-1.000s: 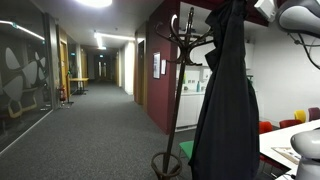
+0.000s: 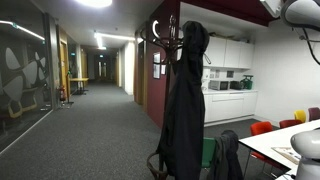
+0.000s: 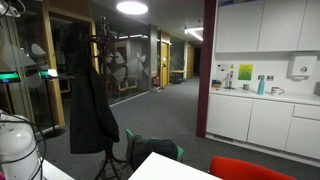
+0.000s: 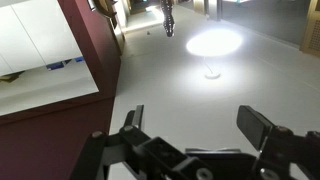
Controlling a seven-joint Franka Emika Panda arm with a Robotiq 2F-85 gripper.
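Observation:
A long black coat (image 2: 185,105) hangs upright against the dark coat stand (image 2: 163,42), hiding most of its pole; which hook bears it, I cannot tell. From the other side, the coat (image 3: 88,105) hangs down to just above the stand's curved legs (image 3: 112,160). My gripper is open, its two black fingers (image 4: 135,118) wide apart and nothing between them. The wrist view faces up toward the ceiling, and no coat shows there. In exterior view 1 the white arm (image 2: 300,12) reaches in at the upper right.
A white table (image 2: 265,140) stands at the right, with red chairs (image 2: 262,128) and a green chair (image 2: 208,152) near it. Another dark garment (image 3: 150,150) drapes over a chair. Behind are white kitchen cupboards (image 3: 255,100). The grey corridor floor (image 2: 90,130) is clear.
The coat has shifted left, from beside the stand to right against it, and now looks smaller and narrower. It covers the pole, which showed before.

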